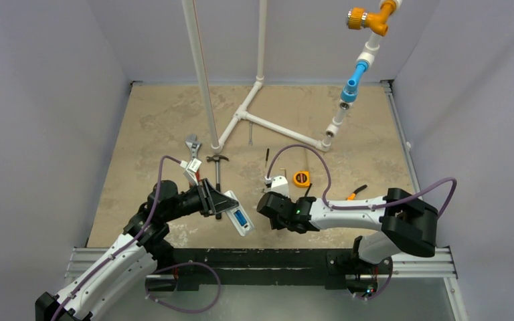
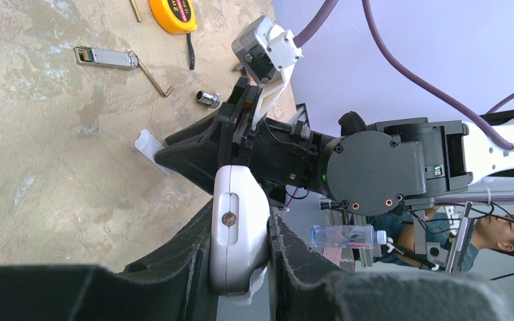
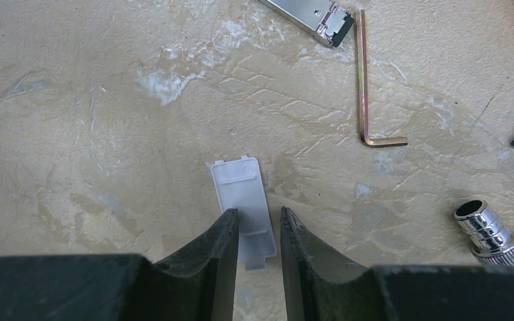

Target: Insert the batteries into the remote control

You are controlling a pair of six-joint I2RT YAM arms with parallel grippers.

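Note:
The white remote control (image 1: 247, 228) is held over the floor, with blue (image 1: 240, 217) showing in its back compartment. My left gripper is shut on it, one dark finger at each side. A thin white battery cover (image 3: 244, 200) lies flat on the floor, inner side up. My right gripper is part open over the cover's near half, and no contact can be made out. In the left wrist view, the right gripper's dark fingers (image 2: 186, 155) reach down to the cover (image 2: 148, 145) and partly hide it.
Near the cover lie a hex key (image 3: 364, 87), a metal module (image 3: 308, 17) and a metal fitting (image 3: 495, 234). A yellow tape measure (image 1: 301, 178) and a hammer (image 1: 218, 175) sit farther off. White pipes (image 1: 278, 128) stand behind. Floor left of the cover is clear.

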